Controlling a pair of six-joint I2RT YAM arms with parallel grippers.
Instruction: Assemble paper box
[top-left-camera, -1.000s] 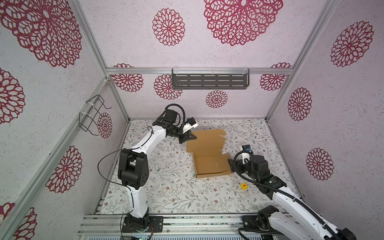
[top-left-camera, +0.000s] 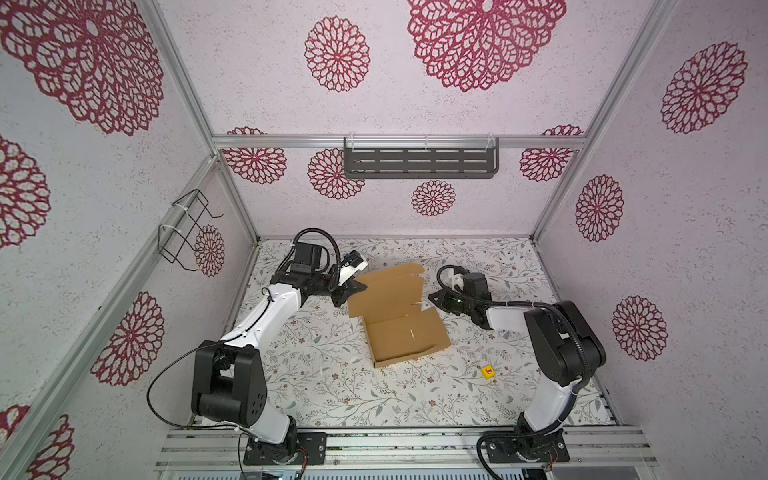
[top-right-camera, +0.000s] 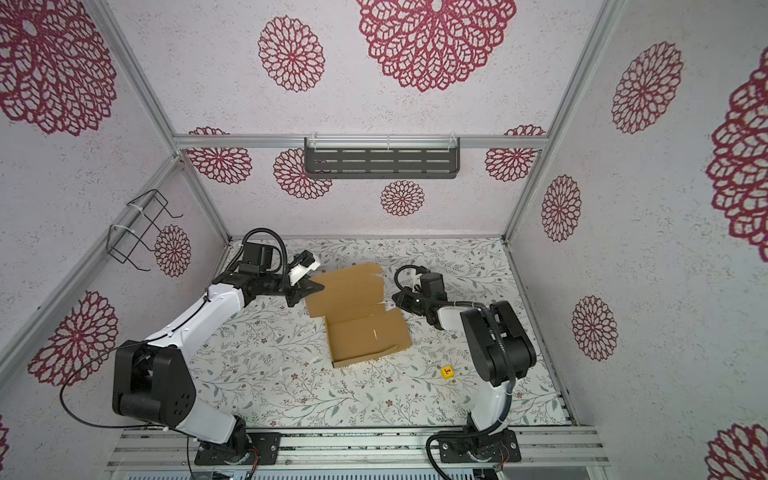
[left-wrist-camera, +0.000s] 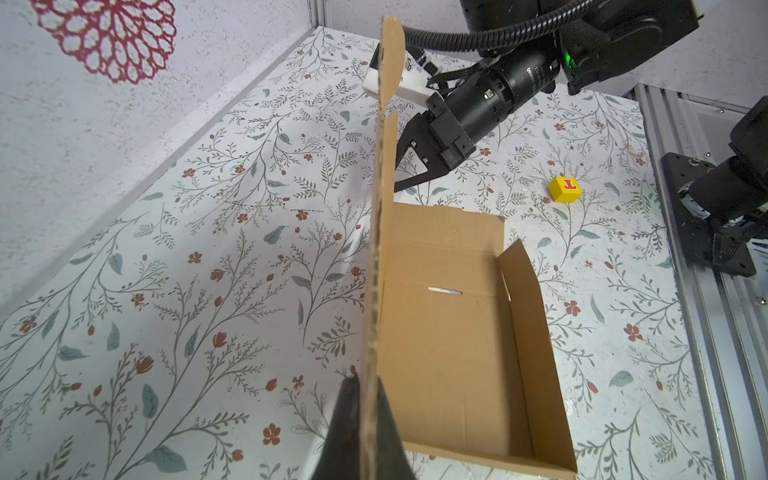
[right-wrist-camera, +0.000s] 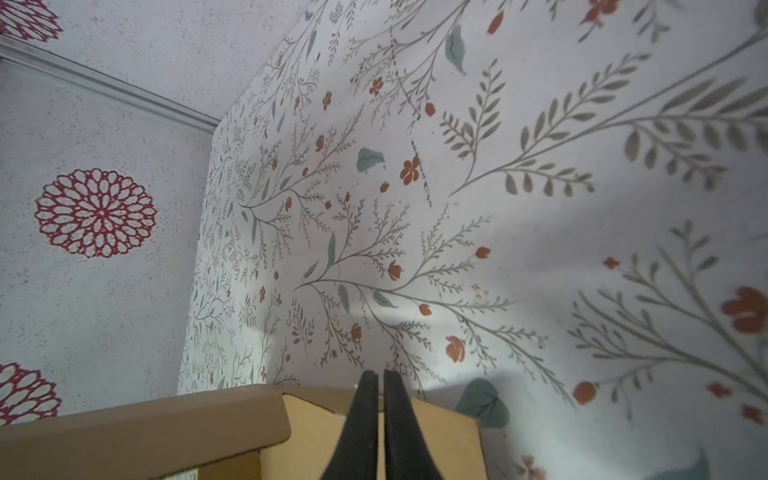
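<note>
A brown cardboard box lies partly folded on the table, its tray flat and its lid raised at the back. My left gripper is shut on the lid's left edge; in the left wrist view the lid runs edge-on between the dark fingers. Along the tray's front, a low side wall stands up. Beside the box's right side, near the lid's hinge, is my right gripper. In the right wrist view its fingers are shut over a cardboard flap, with nothing visible between them.
A small yellow block sits on the table to the right front of the box. Flower-patterned table is free on the left and in front. A grey shelf hangs high on the back wall.
The left gripper and the box have shifted left and toward the front. My right arm has swung in, and its gripper has moved left and back to beside the lid's hinge.
</note>
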